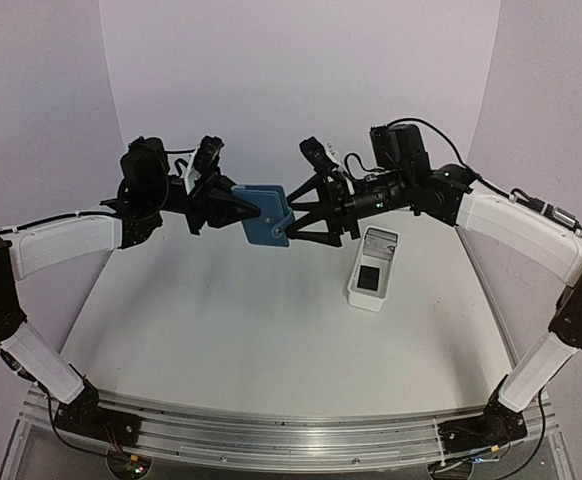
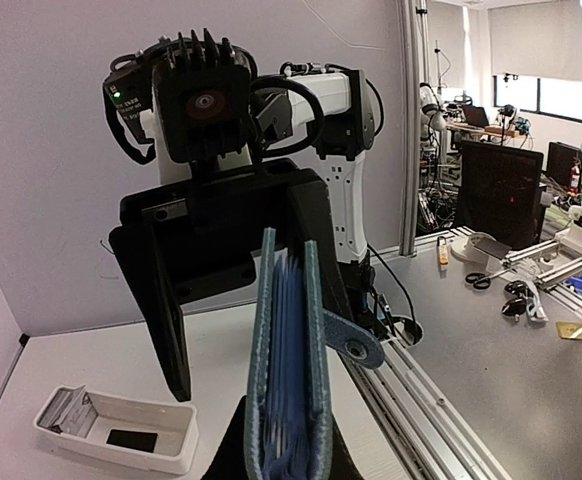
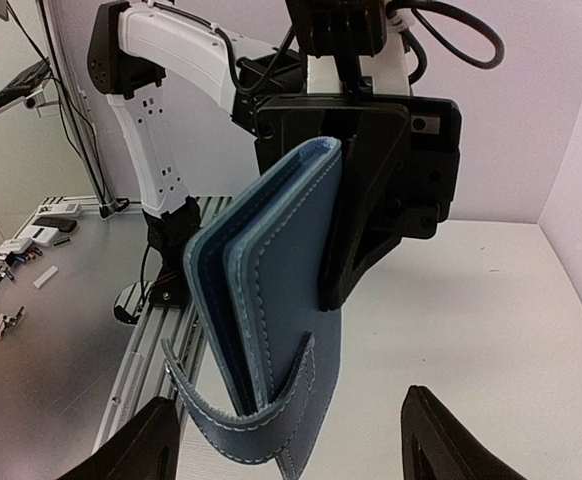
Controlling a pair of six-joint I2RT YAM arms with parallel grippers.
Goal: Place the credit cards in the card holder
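Held upright in the air, the blue card holder (image 1: 261, 205) has my left gripper (image 1: 243, 203) shut on its edge. Its snap strap sticks out loose, and in the right wrist view the strap (image 3: 246, 435) curves away from the body towards me. My right gripper is part open around the strap end, its fingers apart on either side and clear of it. On the table, the white box (image 1: 353, 292) holds a stack of grey cards (image 2: 68, 410) at one end and a black card (image 1: 369, 278) lying flat.
The white table (image 1: 221, 330) is bare apart from the box. A metal rail (image 1: 291, 437) runs along its front edge. Walls close in the left, right and back.
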